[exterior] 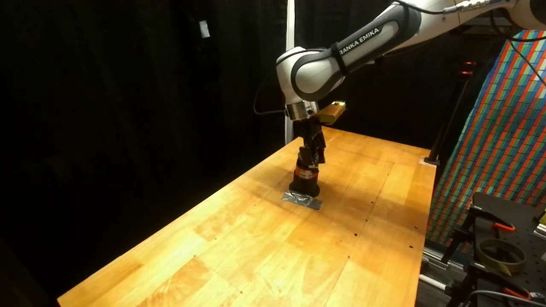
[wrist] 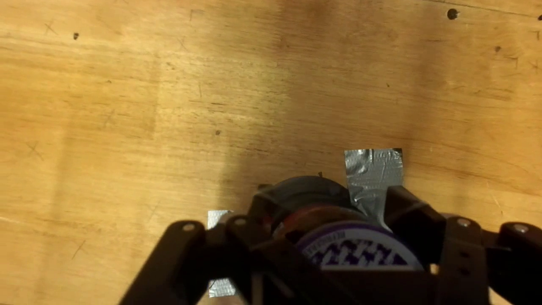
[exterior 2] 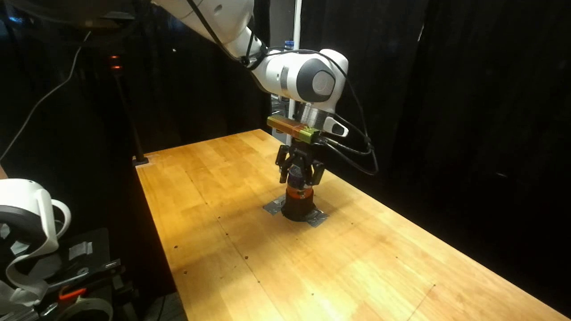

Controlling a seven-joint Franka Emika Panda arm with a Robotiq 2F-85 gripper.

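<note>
A dark jar (exterior 2: 299, 195) with an orange band stands upright in a black base (exterior 2: 298, 210), fixed to the table by grey tape. Its white and purple patterned lid (wrist: 358, 249) shows in the wrist view, partly covered by the gripper. My gripper (exterior 2: 299, 179) points down over the jar, its open fingers straddling the upper part. One finger (wrist: 409, 208) is on the right of the jar and the other on its left. Whether either finger touches it, I cannot tell. In the first exterior view the gripper (exterior: 313, 157) hides the lid.
Silver tape strips (wrist: 376, 178) lie flat beside the base. Otherwise the wooden table (exterior: 245, 235) is bare, with wide clear room around the jar. A black side cart (exterior: 512, 225) with clamps and a tape roll stands beyond the table's right edge.
</note>
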